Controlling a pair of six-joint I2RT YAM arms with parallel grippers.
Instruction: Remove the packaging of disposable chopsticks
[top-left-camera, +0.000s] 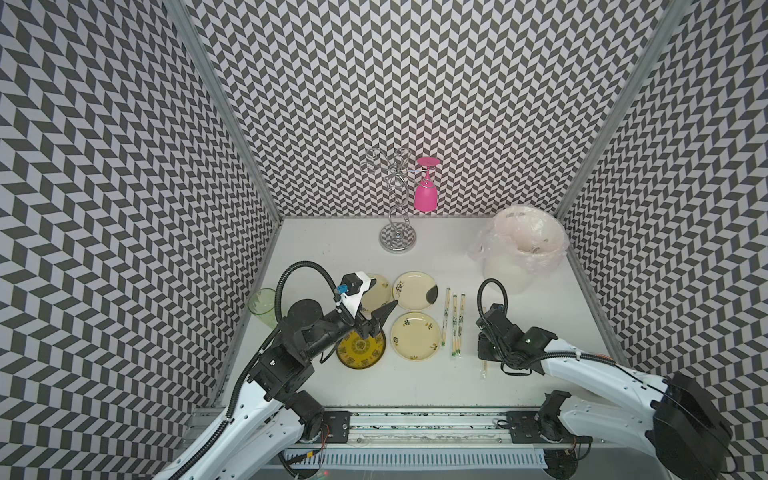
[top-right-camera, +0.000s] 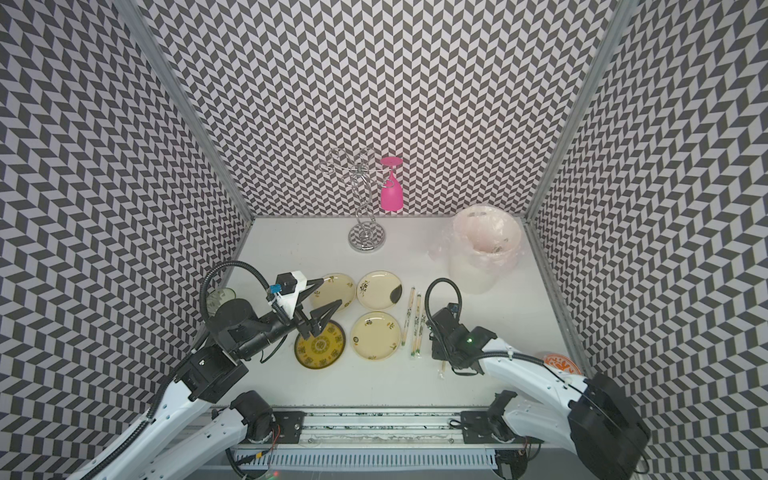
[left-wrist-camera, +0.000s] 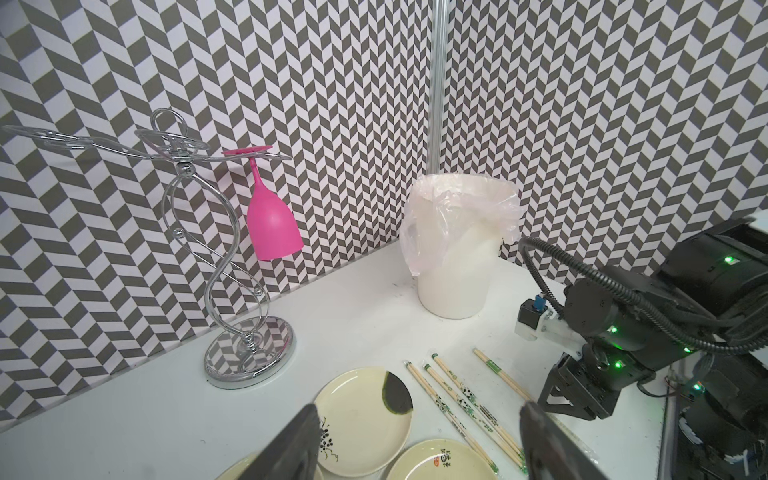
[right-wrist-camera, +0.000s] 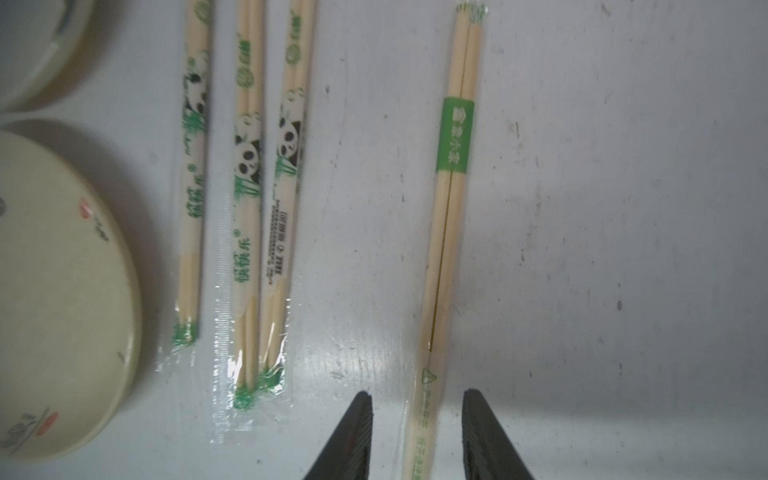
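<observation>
A pair of chopsticks (right-wrist-camera: 445, 240) in a clear wrapper with a green band lies alone on the table, its lower end between the fingers of my open right gripper in the right wrist view. The fingers appear above the packet, not closed on it. To its left are more packets with panda prints: one packet (right-wrist-camera: 194, 120) on its own and two (right-wrist-camera: 249, 144) (right-wrist-camera: 289, 136) side by side. My left gripper (top-right-camera: 334, 292) hangs open over the plates, nothing between its fingers.
Cream plates (top-left-camera: 415, 336) and a yellow-brown plate (top-left-camera: 361, 344) fill the middle left. A bag-lined bin (left-wrist-camera: 456, 280) stands at the back right. A metal rack (left-wrist-camera: 228, 264) holds a pink goblet (left-wrist-camera: 272, 224). A green glass (top-left-camera: 262, 302) is at far left.
</observation>
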